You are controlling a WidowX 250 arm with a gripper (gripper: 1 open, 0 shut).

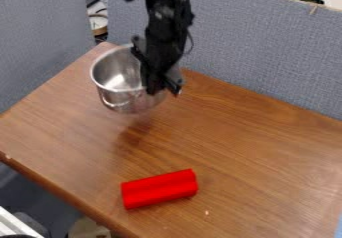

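A shiny steel pot (118, 80) is at the upper left of the camera view, at the gripper (158, 80), whose black body covers its right side; whether the pot rests on the wood or is raised is hard to tell. The fingertips are too dark and partly hidden to show how they close on the pot. A red cylinder (159, 188) lies on its side near the front of the wooden table.
The wooden table (254, 162) is clear across its middle and right. Padded grey walls (267, 52) line the back and left sides. The table's lower left edge drops to a dark gap.
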